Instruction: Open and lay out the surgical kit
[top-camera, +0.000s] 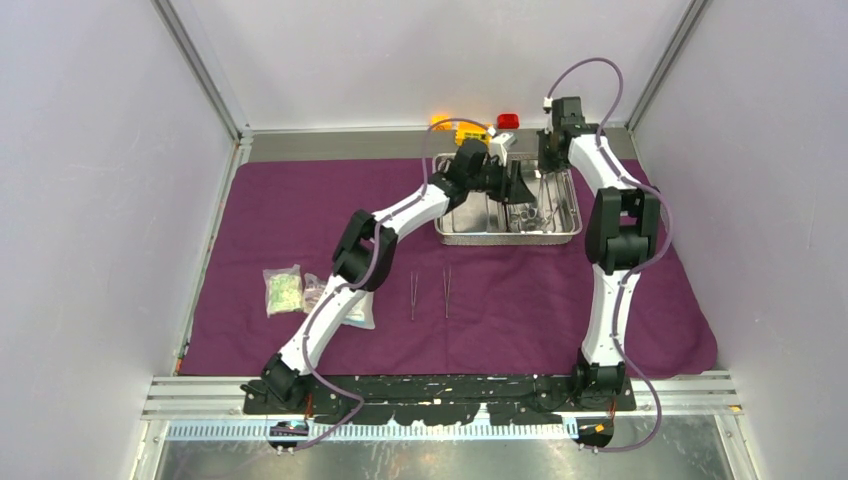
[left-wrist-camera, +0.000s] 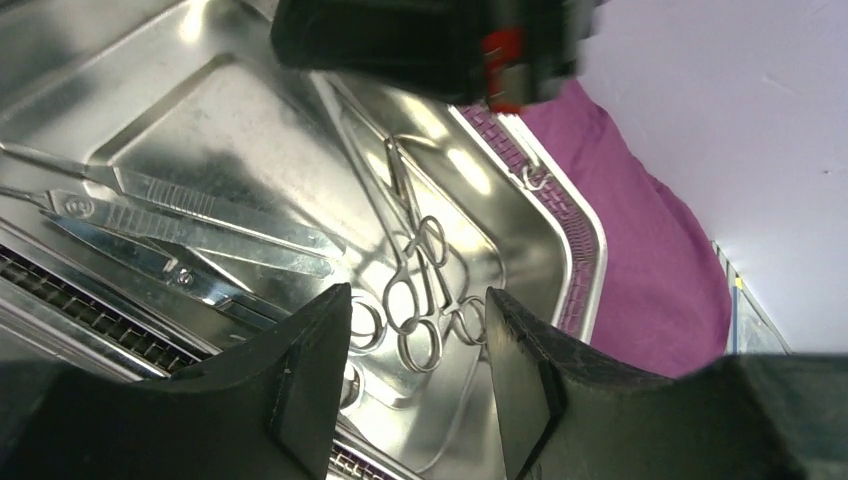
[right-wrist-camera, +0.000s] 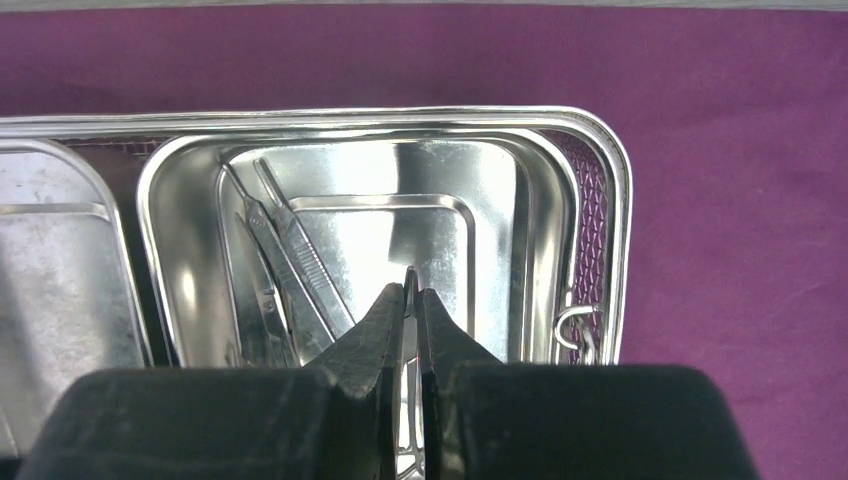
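The metal tray (top-camera: 507, 239) stands at the back with instruments in it. Over its right compartment, my left gripper is open, its fingertips on either side of several ring handles (left-wrist-camera: 423, 343) in the left wrist view; nothing is gripped. At the tray's far side my right gripper has its fingers nearly together on a thin ring-handled instrument (left-wrist-camera: 372, 190), whose tip pokes out between them. That instrument slants down toward the handle cluster. Two tweezers (top-camera: 447, 293) lie on the purple cloth (top-camera: 510, 320).
Scalpel-like handles (right-wrist-camera: 290, 262) lie in the tray's right compartment; the left compartment (right-wrist-camera: 60, 270) looks bare where visible. A clear bag with greenish contents (top-camera: 284, 291) lies at left. Yellow (top-camera: 471, 132) and red (top-camera: 508, 121) items sit behind the tray. The front right cloth is free.
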